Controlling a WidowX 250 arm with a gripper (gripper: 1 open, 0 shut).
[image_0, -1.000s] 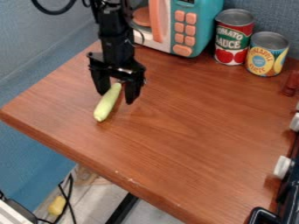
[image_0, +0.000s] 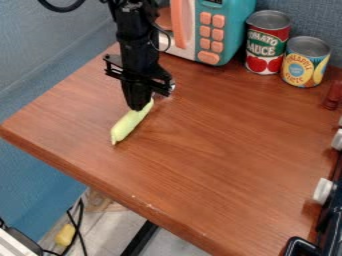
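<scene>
A metal utensil with a pale yellow-green handle (image_0: 130, 123) lies diagonally on the wooden table (image_0: 201, 170), toward its left side. My black gripper (image_0: 142, 98) is over the far end of the utensil's handle, low to the table. Its fingers overlap one another in this view, so I cannot tell whether they are shut on the handle.
A teal toy microwave (image_0: 211, 28) and two cans, a tomato can (image_0: 266, 45) and a yellow-labelled can (image_0: 305, 63), stand at the back. A small red bottle (image_0: 334, 95) and a black appliance (image_0: 321, 225) line the right edge. The table's middle is clear.
My gripper has turned about its vertical axis, so its fingers look narrower from here, and has shifted slightly. The utensil has turned too, its far end swinging to the right.
</scene>
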